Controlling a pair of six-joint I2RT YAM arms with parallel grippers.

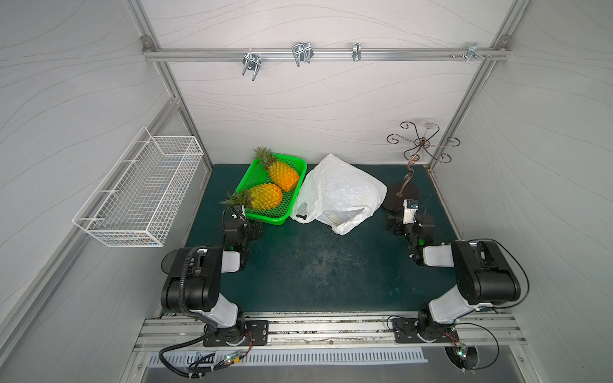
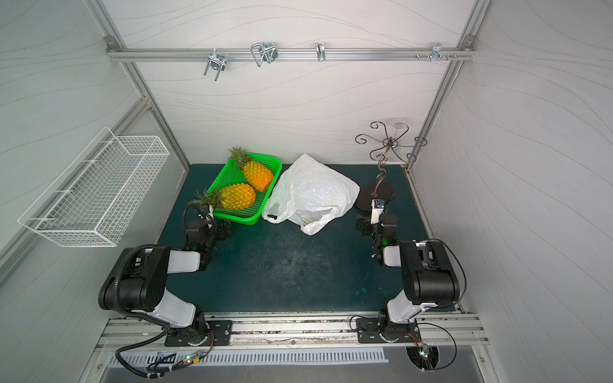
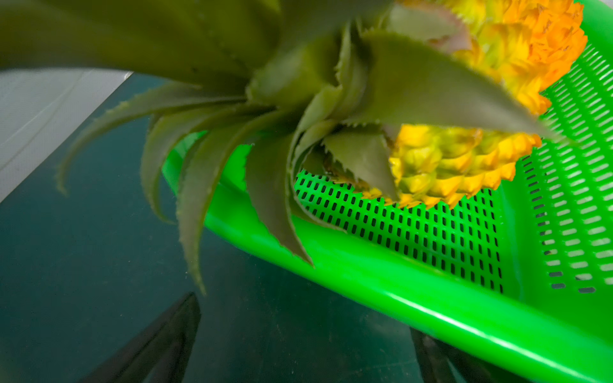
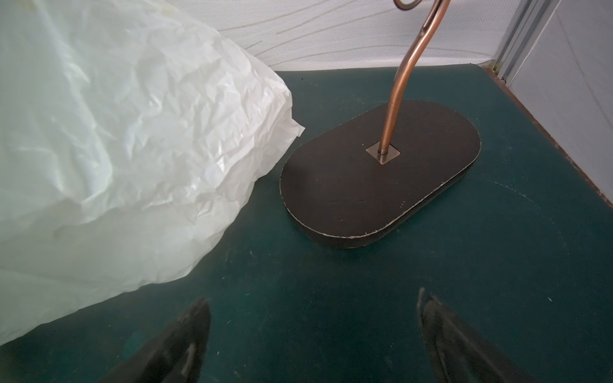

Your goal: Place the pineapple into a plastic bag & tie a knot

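Observation:
Two pineapples lie in a green basket at the back left: a nearer pineapple with its leaves over the left rim, and a farther pineapple. To the basket's right rests a crumpled white plastic bag, its mouth towards the front. My left gripper is open at the basket's front left corner, under the leaves, with nothing between its fingers. Open and empty, my right gripper stands right of the bag, apart from it.
A metal stand with a dark base is just beyond my right gripper, close to the bag. On the left wall hangs a white wire basket. The front middle of the green table is clear.

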